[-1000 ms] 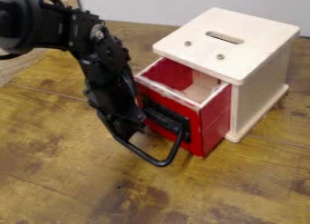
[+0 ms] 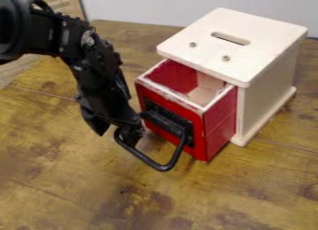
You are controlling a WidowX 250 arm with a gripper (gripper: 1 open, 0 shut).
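Note:
A wooden box (image 2: 267, 85) with a slotted cream top stands at the upper right. Its red drawer (image 2: 215, 120) is pulled out to the left, the inside visible and apparently empty, with a large black loop handle (image 2: 162, 165) on its front. My black gripper (image 2: 122, 124) is low beside the drawer's front, at the left end of the handle. Its fingers are dark against the dark handle and hard to make out; they appear apart from one another, and I cannot tell whether they touch the handle.
The wooden floor (image 2: 74, 187) is clear in front and to the left. A pale board (image 2: 25, 71) lies at the far left edge, behind the arm, and a light wall runs along the back.
My arm and gripper have moved left, away from the drawer's front, since a second ago. The box and drawer look unmoved.

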